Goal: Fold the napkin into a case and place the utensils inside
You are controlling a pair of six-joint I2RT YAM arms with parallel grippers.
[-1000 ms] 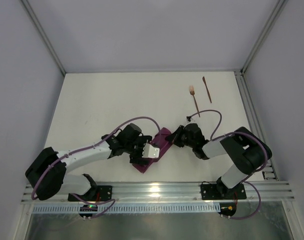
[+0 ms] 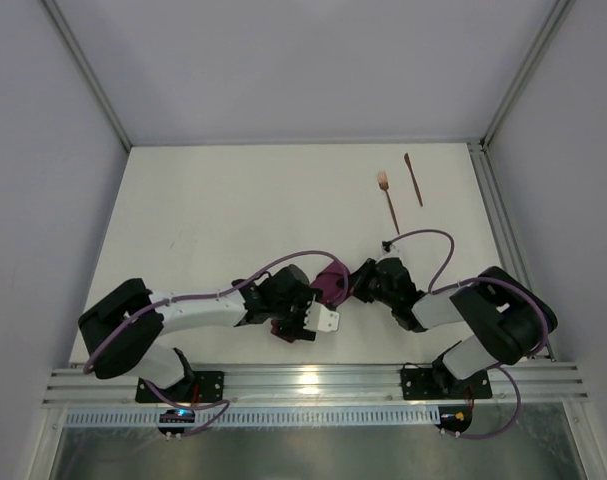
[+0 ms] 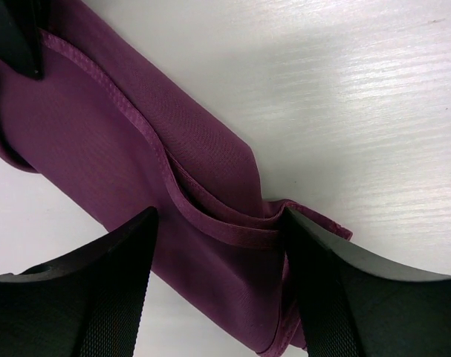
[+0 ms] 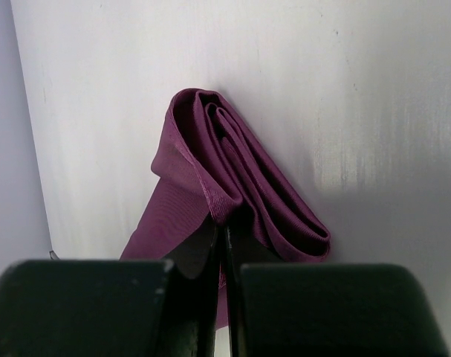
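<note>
The purple napkin (image 2: pixel 332 277) is folded into a long strip near the front of the white table (image 2: pixel 203 200). My right gripper is shut on its upper end, where the folded layers bunch into a pocket-like bundle. My left gripper stands part open over the lower end, its fingertips at the hemmed band and a crease. In the top view a wooden fork (image 2: pixel 384 190) and a thin wooden utensil (image 2: pixel 413 178) lie at the back right.
The back and left of the table are otherwise clear. Grey walls bound it, with a metal rail along the front edge.
Both arms have shifted slightly right in the top view, with the napkin's upper end moving along with the right gripper. The utensils have not moved.
</note>
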